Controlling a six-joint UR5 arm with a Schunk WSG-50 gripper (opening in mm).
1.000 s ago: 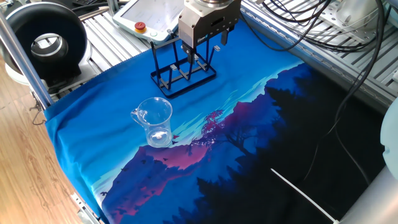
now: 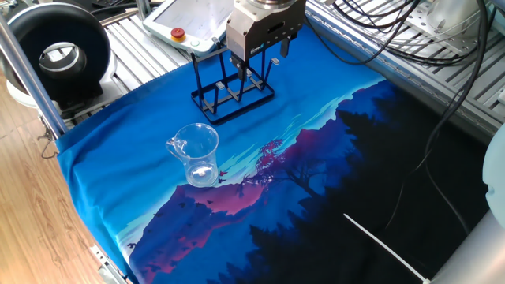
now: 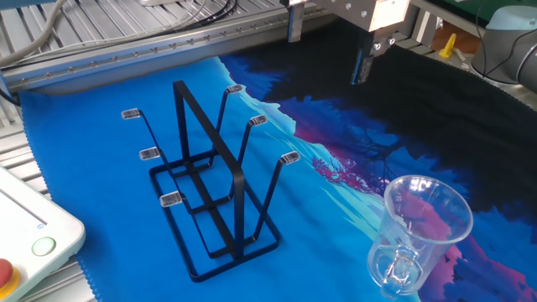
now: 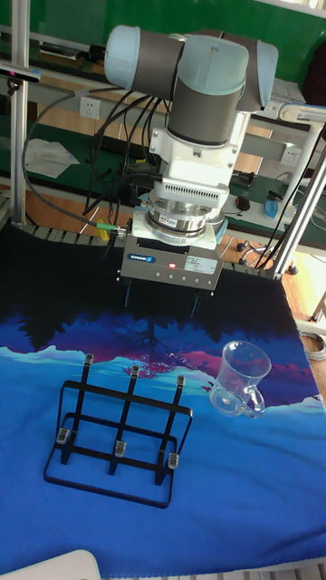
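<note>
A clear cup (image 2: 196,158) with a side handle stands upright on the printed blue cloth. It also shows at the lower right of exterior view 2, where its flared rim (image 3: 429,186) faces up. Beside it, some distance off, is a black wire rack (image 3: 239,201) with upward-slanting prongs tipped with clear pads. My gripper (image 4: 161,304) hangs above the cloth, beyond the rack in exterior view 3. Its two fingers (image 3: 362,65) are wide apart with nothing between them, so it is open. Neither cup nor rack is touched by it.
A tablet-like controller (image 2: 189,22) with a red button lies beside the cloth. Black cables (image 2: 432,130) and a thin white rod (image 2: 385,246) cross the cloth's dark side. Bare cloth surrounds the cup and rack.
</note>
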